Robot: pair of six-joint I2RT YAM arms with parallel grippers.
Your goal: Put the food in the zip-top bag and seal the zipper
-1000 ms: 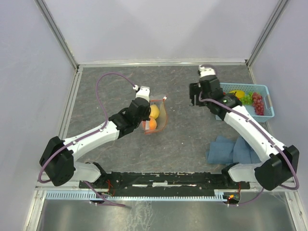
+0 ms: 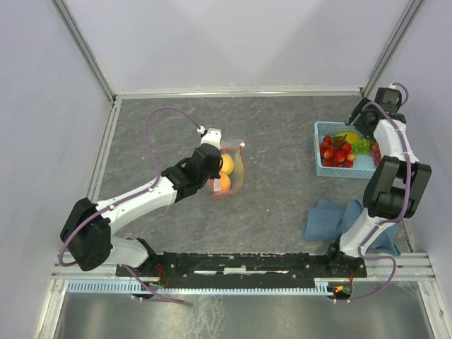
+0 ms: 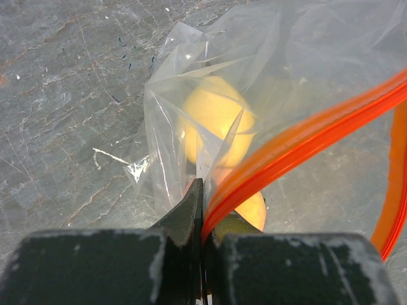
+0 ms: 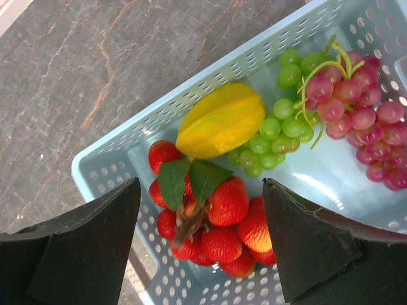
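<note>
A clear bag with an orange zip rim (image 3: 318, 135) stands mouth open on the table; my left gripper is shut on its edge. Inside it lie a yellow fruit (image 2: 227, 164) and an orange (image 2: 222, 181). At the right, my right gripper is above the blue basket (image 4: 127, 135), its fingers apart with nothing between them. Below it in that basket are a yellow star-shaped fruit (image 4: 222, 121), a bunch of red fruits (image 4: 222, 244) with leaves, green grapes (image 4: 289, 124) and red grapes (image 4: 362, 108).
Folded blue cloth (image 2: 325, 220) lies in front of the basket. Bare grey table (image 2: 279, 155) stretches between bag and basket. Walls close in behind and to the right of the basket.
My right arm has swung right from the open table to over the far right part of the basket. The left arm and the bag look unmoved.
</note>
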